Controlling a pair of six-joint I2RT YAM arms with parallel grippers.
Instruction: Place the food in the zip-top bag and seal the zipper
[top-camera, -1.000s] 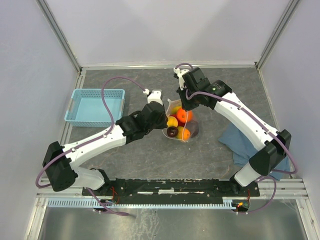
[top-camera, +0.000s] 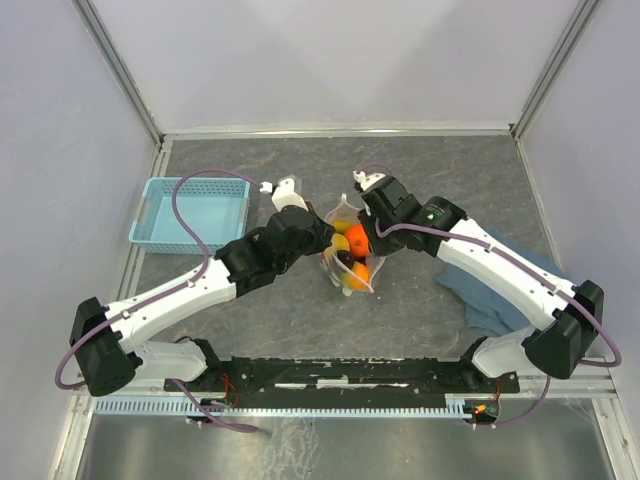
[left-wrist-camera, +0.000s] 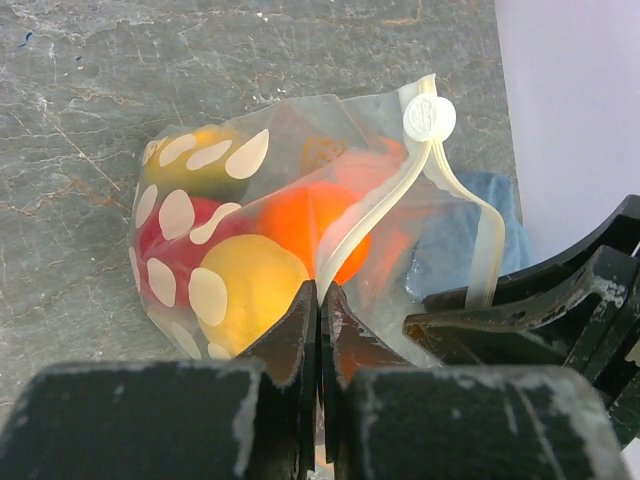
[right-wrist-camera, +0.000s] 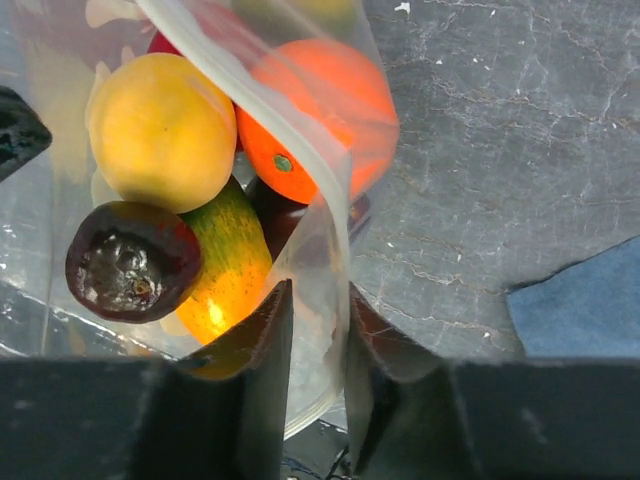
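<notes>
The clear zip bag (top-camera: 350, 280) stands mid-table, holding a yellow fruit (right-wrist-camera: 160, 130), an orange (right-wrist-camera: 362, 110), a dark round fruit (right-wrist-camera: 133, 262) and a mango (right-wrist-camera: 238, 260). My left gripper is shut on the bag's zipper edge beside the white slider (left-wrist-camera: 428, 117). My right gripper is at the opposite side, part open, with the bag's rim between its fingers. In the left wrist view its black fingers reach in at right.
An empty blue basket (top-camera: 188, 215) sits at the back left. A blue cloth (top-camera: 480, 290) lies at the right. The back of the table is otherwise clear.
My right gripper has come down and toward the front along the bag's rim. The left arm has turned slightly and shifted its elbow left and toward the front, and the bag's shape has shifted with it.
</notes>
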